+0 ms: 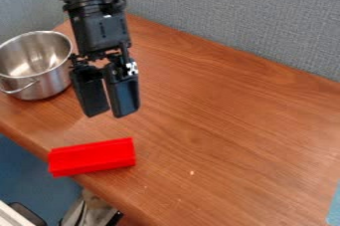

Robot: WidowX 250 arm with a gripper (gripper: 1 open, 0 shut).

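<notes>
My black gripper hangs over the table at the left of centre, fingers pointing down and open, with nothing visible between them. A red block lies on the wooden table below and slightly left of the gripper, near the table's left edge. A steel pot with a wire handle stands left of the gripper, partly cut off by the frame.
A grey padded wall runs along the back. The middle and right of the table are clear. Beyond the left edge are blue floor and some equipment at the lower left.
</notes>
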